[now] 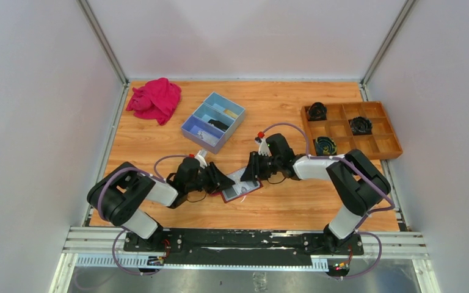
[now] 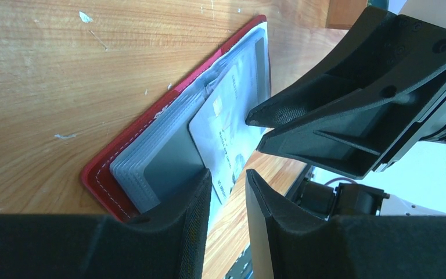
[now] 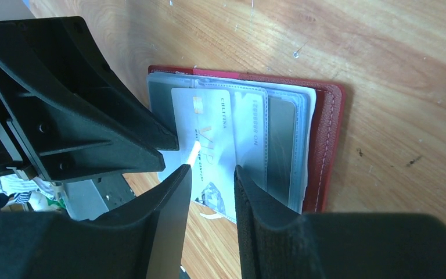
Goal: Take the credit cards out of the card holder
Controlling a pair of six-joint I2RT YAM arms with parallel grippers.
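Note:
On the table lies the open card holder [image 1: 234, 193], dark red with clear plastic sleeves. A pale card [image 3: 213, 148] with a gold chip sits on top of the sleeves, partly uncovered. In the left wrist view that card [image 2: 227, 116] slants across the grey sleeve. My left gripper is at the holder's left part, partly open, its fingers apart by the card's lower edge. Over the holder's right part stands my right gripper, also partly open, its fingertips close above the card. Whether either fingertip touches the card, I cannot tell.
Behind the holder stands a blue-grey divided box [image 1: 214, 122] with small items. A pink cloth [image 1: 155, 101] lies at the back left. At the back right is a wooden compartment tray [image 1: 375, 145] holding dark coils. The table's back middle is partly taken up by the blue-grey box.

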